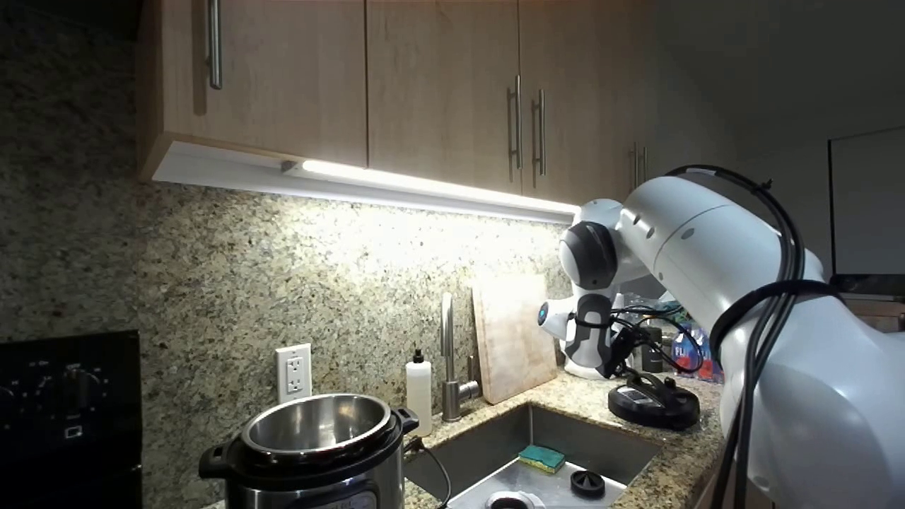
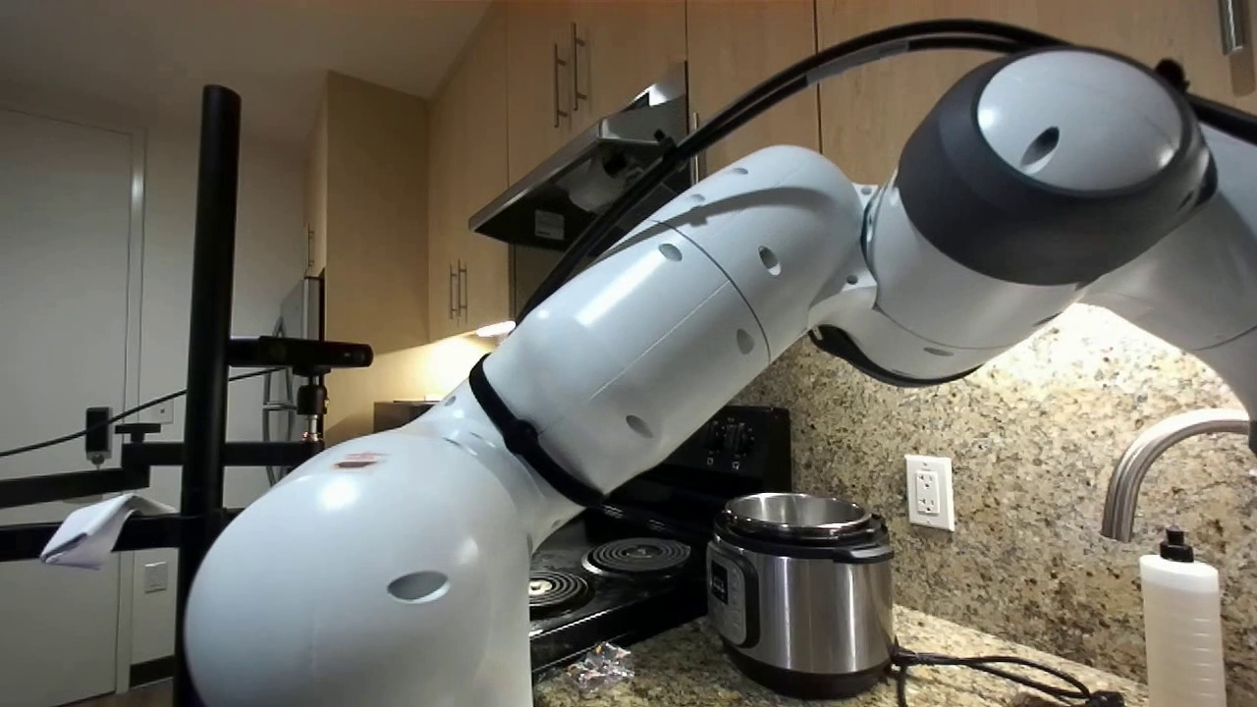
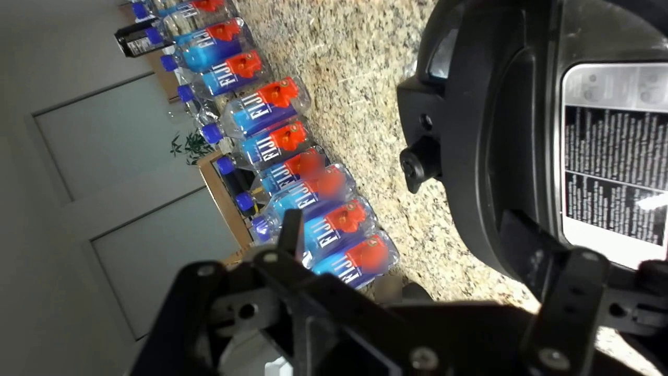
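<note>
On the counter to the right of the sink lies a black pressure cooker lid (image 1: pixel 653 406) with a raised handle. My gripper stands open close to this lid, with nothing between its fingers. In the wrist view the lid (image 3: pixel 485 163) fills the right side, its printed label facing up, and the right finger (image 3: pixel 523 235) overlaps its edge. The left finger (image 3: pixel 291 232) is seen against the water bottles. Whether the right finger touches the lid I cannot tell. The silver pot (image 1: pixel 322 428) stands uncovered at the left of the sink.
Several water bottles (image 3: pixel 266 106) stand in a row beyond the lid. The sink (image 1: pixel 543 428) holds a green sponge (image 1: pixel 541 459) and a black drain piece (image 1: pixel 587 484). A cutting board (image 1: pixel 515 339) and soap bottle (image 1: pixel 418 394) stand near the wall.
</note>
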